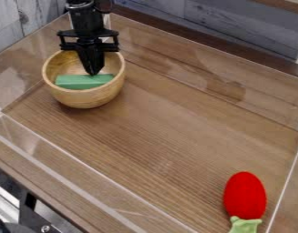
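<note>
A wooden bowl [83, 100] sits at the upper left of the table with a green block [80, 81] lying inside it. The black gripper [86, 65] reaches down from the top into the back of the bowl, its tips just above the green block. Its fingers look close together, with nothing clearly between them; whether they touch the block is hard to tell.
A red object with a pale green top [245, 196] lies at the lower right, resembling a strawberry or similar toy. The wooden table [176, 127] is otherwise clear across the middle and right. A grey wall borders the upper left.
</note>
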